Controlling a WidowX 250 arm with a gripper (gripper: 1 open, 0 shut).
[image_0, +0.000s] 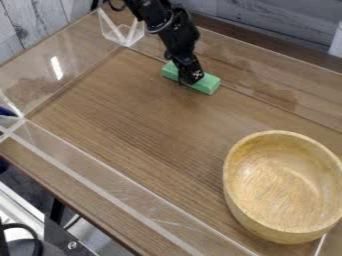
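Observation:
The black arm reaches down from the top of the view to the gripper (186, 74), which is over a green rectangular block (206, 85) on the wooden table (120, 150). The gripper's tip sits at the block's upper side, covering part of it; whether its fingers are around the block or just on it cannot be told.
A large round wooden bowl (281, 180) stands at the lower right. Clear plastic strips run along the table's left side and near the top left. The middle of the table is bare.

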